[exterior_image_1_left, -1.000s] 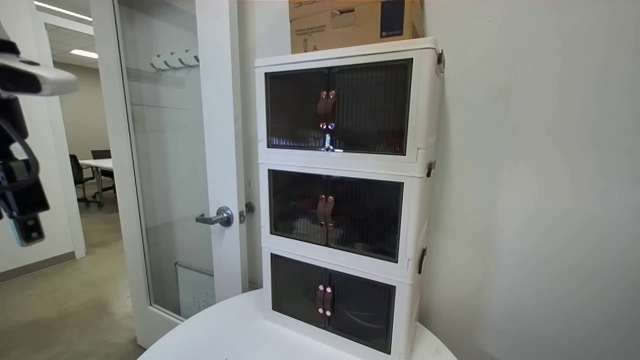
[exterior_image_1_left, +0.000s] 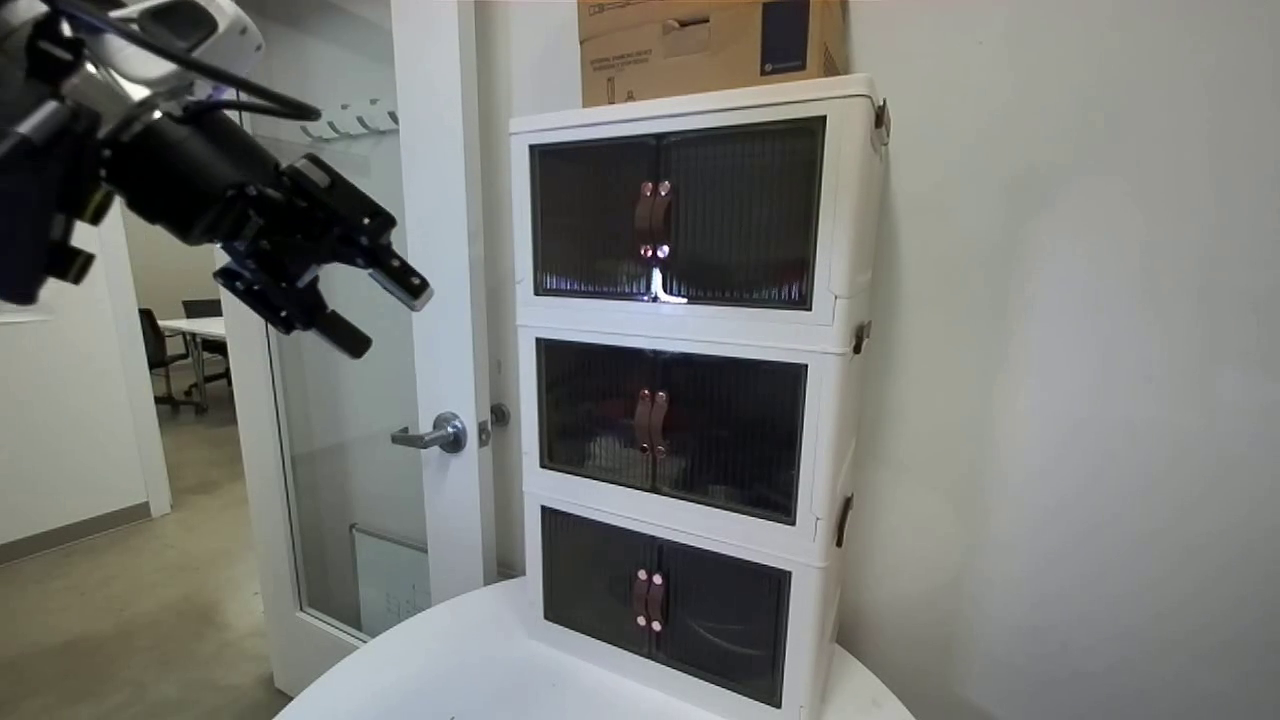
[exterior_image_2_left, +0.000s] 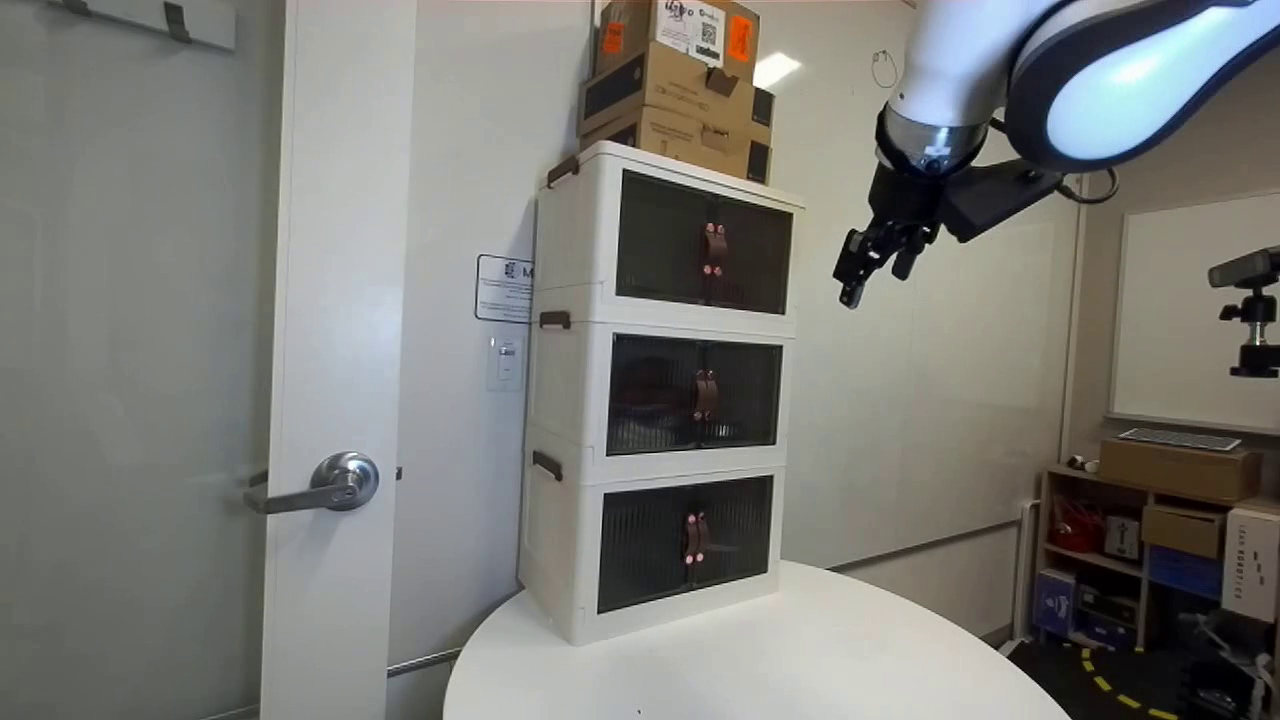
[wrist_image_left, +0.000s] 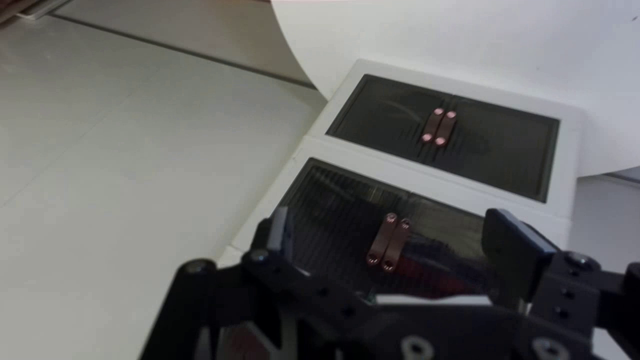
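A white cabinet (exterior_image_1_left: 678, 324) of three stacked units stands on a round white table (exterior_image_2_left: 720, 672). Each unit has a pair of dark ribbed doors, all closed, with paired brown strap handles: top handles (exterior_image_2_left: 715, 250), middle handles (wrist_image_left: 389, 241) and bottom handles (wrist_image_left: 438, 127). My gripper (exterior_image_1_left: 386, 314) hangs in the air in front of the cabinet, at upper left in exterior view 1, apart from the doors. In the wrist view its fingers (wrist_image_left: 510, 252) stand wide apart, with the middle handles seen between them at a distance. It is open and holds nothing.
Cardboard boxes (exterior_image_2_left: 684, 102) are piled on top of the cabinet. A glass door with a lever handle (exterior_image_1_left: 432, 433) stands beside it, and a wall (exterior_image_1_left: 1068, 360) lies close behind. The table in front of the cabinet is bare.
In exterior view 1 my arm has come in from the left edge. The gripper is now higher, nearer the cabinet and angled toward it. The cabinet doors look unchanged.
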